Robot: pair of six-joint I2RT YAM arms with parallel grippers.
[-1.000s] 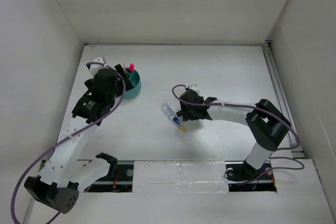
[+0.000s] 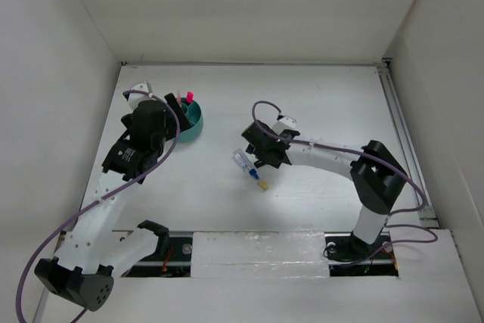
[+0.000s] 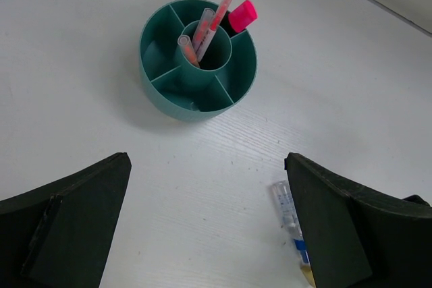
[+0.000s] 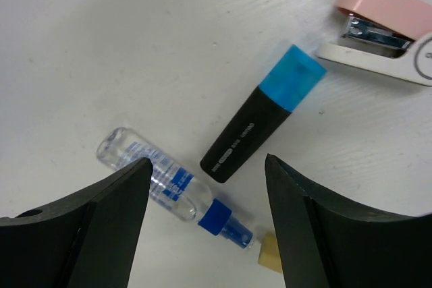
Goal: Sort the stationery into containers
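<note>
My right gripper hangs, fingers apart and empty, over a clear bottle with blue cap (image 4: pixel 177 187) and a black highlighter with blue cap (image 4: pixel 246 133). A pink and white stapler (image 4: pixel 374 65) lies beside them; a yellow item (image 4: pixel 269 253) is partly behind a finger. My left gripper is open, near the teal divided holder (image 3: pixel 157 89), which holds clear pinkish pens (image 3: pixel 201 28) and a pink-capped item (image 3: pixel 242 16).
White walls enclose the table (image 2: pixel 227 96) on the back and sides. The table's back middle and front left are clear. Both arms cover parts of the top view.
In the top view, my right gripper and forearm have shifted up and slightly left, toward the back of the table. The left arm is nearly unchanged.
</note>
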